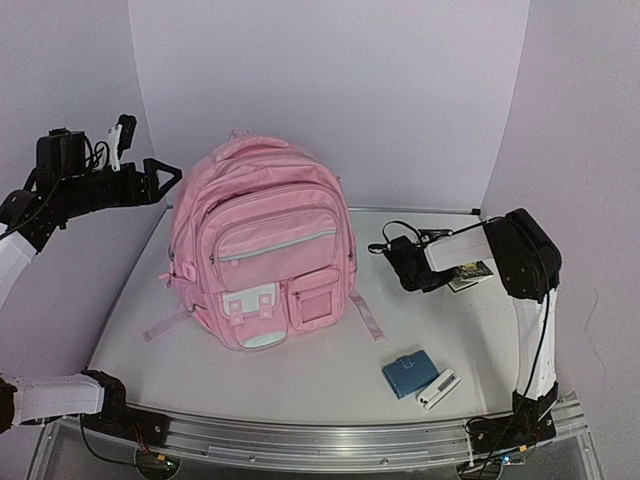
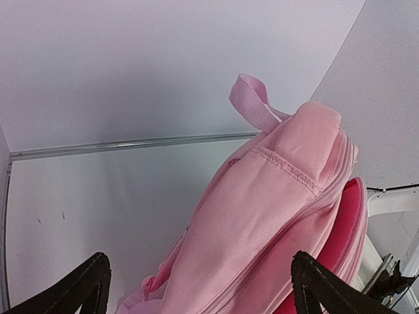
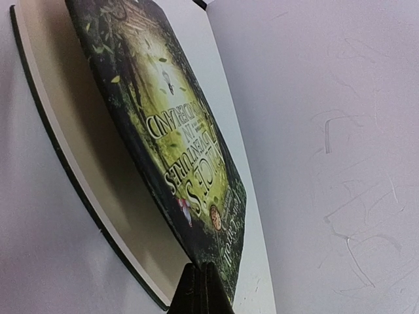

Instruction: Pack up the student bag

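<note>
A large pink backpack stands upright left of the table's middle, its front pockets facing the top camera. In the left wrist view, the backpack's top shows a handle loop and a partly open zip. My left gripper hangs open beside the bag's upper left, nothing between its fingers. At the back right lies the Alice's Adventures in Wonderland book, partly hidden from above by my right arm. My right gripper is shut at the book's near edge, its fingertips on the dark cover.
A blue wallet-like case lies near the front edge, with a white stapler-like item against its right. Pale walls enclose the back and both sides. Bag straps spread onto the table. Table space between bag and book is clear.
</note>
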